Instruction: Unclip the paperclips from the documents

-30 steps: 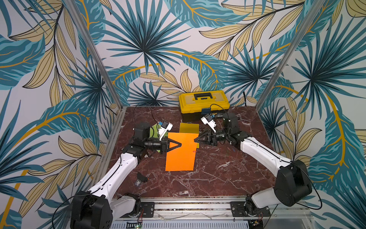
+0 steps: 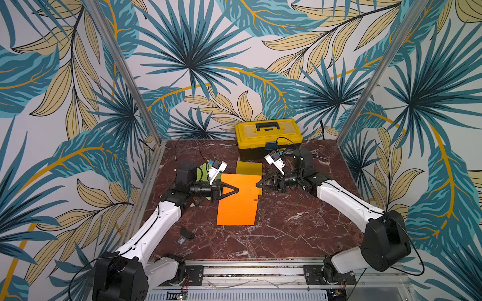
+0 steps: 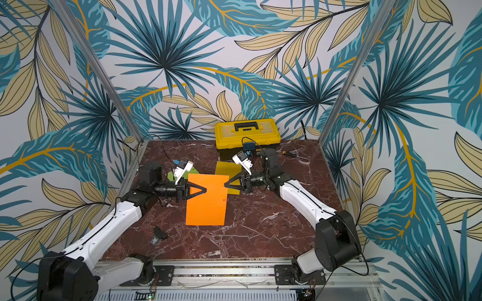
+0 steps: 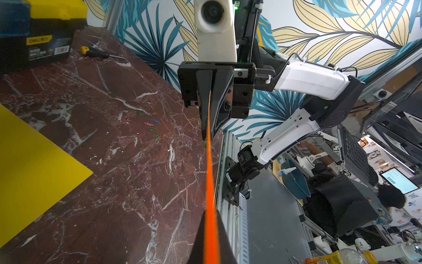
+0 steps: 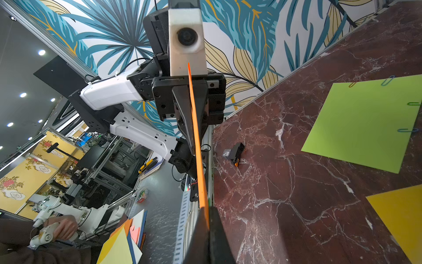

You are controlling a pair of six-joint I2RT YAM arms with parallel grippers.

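An orange sheet (image 2: 237, 208) hangs upright between my grippers, seen edge-on in both wrist views. My left gripper (image 2: 236, 189) is shut on its left part, my right gripper (image 2: 258, 184) shut on its upper right edge. A small red paperclip (image 3: 225, 199) sits on that edge, below the right gripper. A green sheet (image 5: 360, 125) with several paperclips on its edges lies on the table behind; a yellow sheet (image 4: 35, 176) lies beside it. Several loose paperclips (image 4: 149, 124) lie on the marble at the right.
A yellow toolbox (image 3: 246, 129) stands at the back, with a screwdriver (image 4: 94, 52) beside it. A small dark object (image 5: 236, 151) lies at the left of the table. The front of the marble table (image 2: 296, 235) is mostly clear.
Both arms stand almost exactly as before; the orange sheet has shifted very slightly at its lower part.
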